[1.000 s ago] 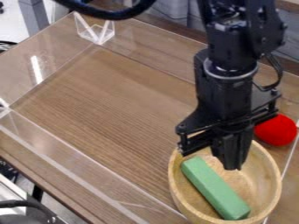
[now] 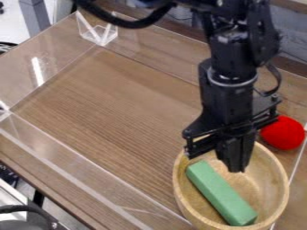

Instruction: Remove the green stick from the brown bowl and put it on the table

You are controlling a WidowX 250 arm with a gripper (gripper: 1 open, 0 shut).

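Observation:
The green stick [image 2: 222, 194] lies slantwise inside the brown bowl [image 2: 275, 196], at the bottom right of the camera view. Over the bowl's back part hangs my black gripper [image 2: 218, 158], pointing down. It is shut with nothing held, and the stick is outside its fingers, lower in the picture. The stick's upper end is close to the gripper in the picture. How high the gripper is above the stick is hard to judge from this one view.
A red ball [image 2: 283, 134] is just behind the bowl on the right. A clear object [image 2: 99, 32] stands at the far left of the table. The wooden table [image 2: 114, 112] is bare across its middle and left. Black cables show at the lower left.
The green stick stays in the bowl, with no clear shift.

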